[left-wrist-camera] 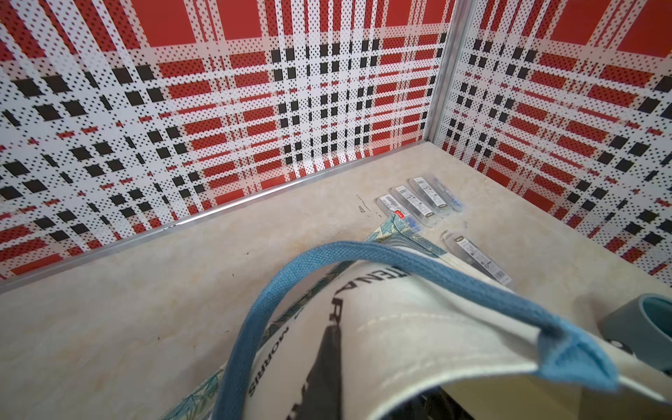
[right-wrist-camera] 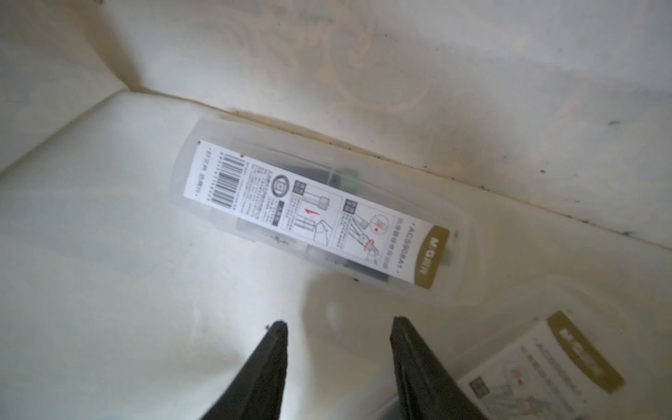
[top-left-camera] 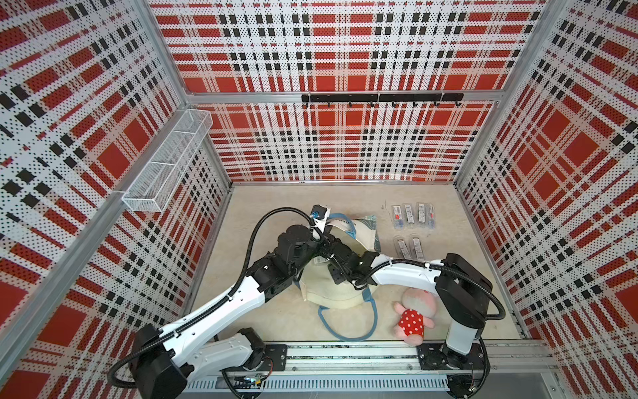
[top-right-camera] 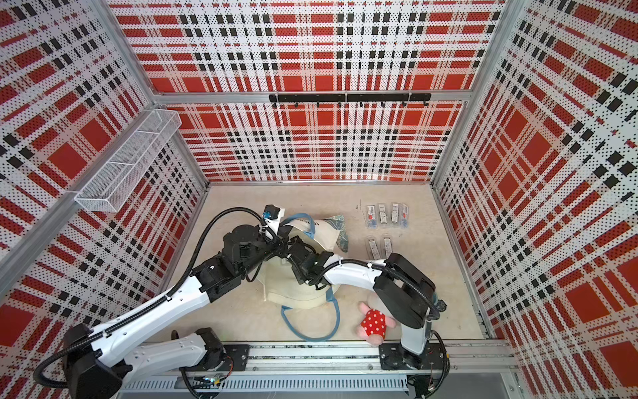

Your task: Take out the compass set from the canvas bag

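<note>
The cream canvas bag (top-left-camera: 332, 292) with blue handles lies mid-table, its mouth held open under both arms. Inside it, in the right wrist view, one clear-cased compass set (right-wrist-camera: 315, 213) rests along the bag's wall. A second compass set (right-wrist-camera: 539, 378) lies partly cut off at the lower right. My right gripper is inside the bag, fingertips apart, with bare lining visible between them; the second case runs behind its right finger. In the left wrist view, my left gripper is shut at the bag's rim; one dark finger shows outside the canvas, the other is hidden.
Several packaged compass sets (top-right-camera: 388, 214) lie in two rows at the right rear. A pink plush toy (top-left-camera: 412, 319) in red sits at the front right, near the right arm. A wire basket (top-left-camera: 167, 161) hangs on the left wall. Left and rear table areas are otherwise clear.
</note>
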